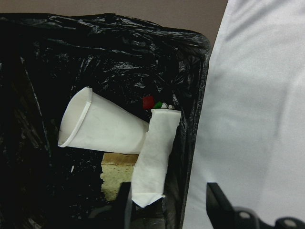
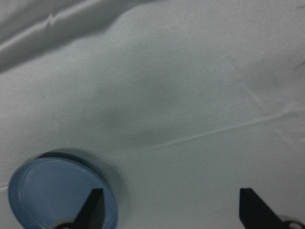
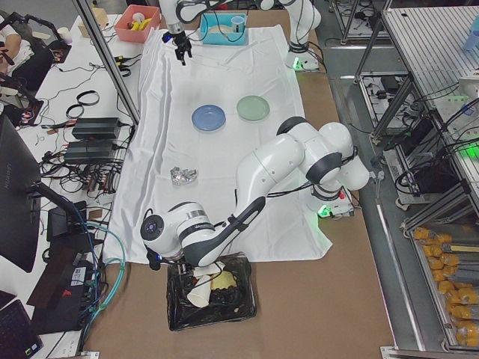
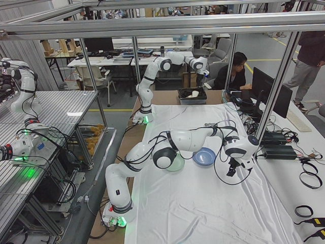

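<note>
My left gripper is over the black-lined bin (image 3: 187, 314), open above its corner. In the bin lie a white paper cup (image 1: 105, 126), a folded white paper piece (image 1: 155, 152), a yellow sponge-like piece (image 1: 114, 179) and small red and green bits (image 1: 148, 102). Whether the paper is resting or still falling I cannot tell. My right gripper hangs open above the white cloth, beside a blue plate (image 2: 59, 191), with nothing between its fingers.
A green plate (image 3: 253, 108) and a crumpled silver piece (image 3: 183, 176) lie on the cloth (image 3: 209, 75). A blue box (image 3: 223, 37) and a red box (image 3: 137, 24) stand at the far end. Cables and equipment line the side table.
</note>
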